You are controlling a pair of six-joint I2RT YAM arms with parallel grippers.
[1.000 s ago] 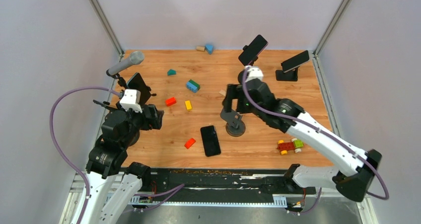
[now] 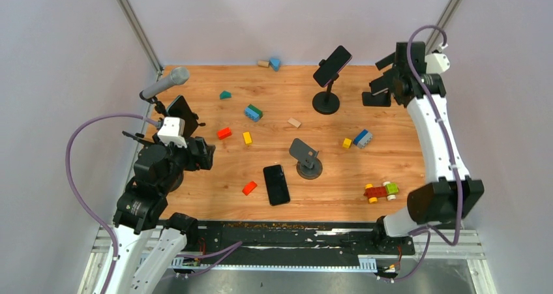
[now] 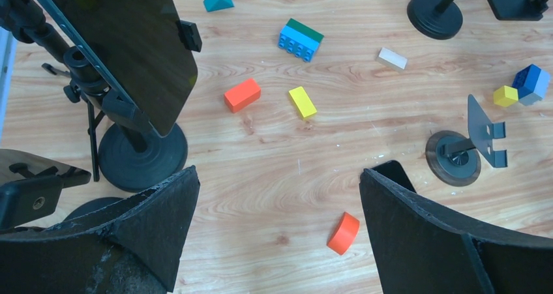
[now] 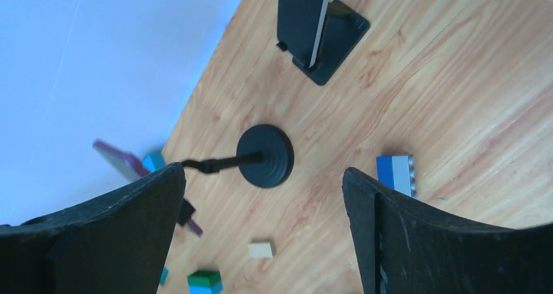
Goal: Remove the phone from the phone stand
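Note:
A phone (image 2: 331,64) sits tilted on a round-based stand (image 2: 325,103) at the back. A second, square-based stand (image 4: 339,40) holds a dark panel, partly behind my open right gripper, which is raised at the back right. A phone (image 2: 276,185) lies flat on the table beside an empty small stand (image 2: 302,152). At the left, a large dark screen (image 3: 140,56) is mounted on a stand next to my open left gripper, which has nothing between its fingers.
Coloured blocks (image 2: 224,132) are scattered over the table (image 2: 215,176). A microphone (image 2: 169,80) stands at the left. A toy car (image 2: 381,191) lies front right. White walls enclose the back and sides.
My right gripper has swung from the middle of the table to the back right and risen. The left arm and the objects on the table look unchanged.

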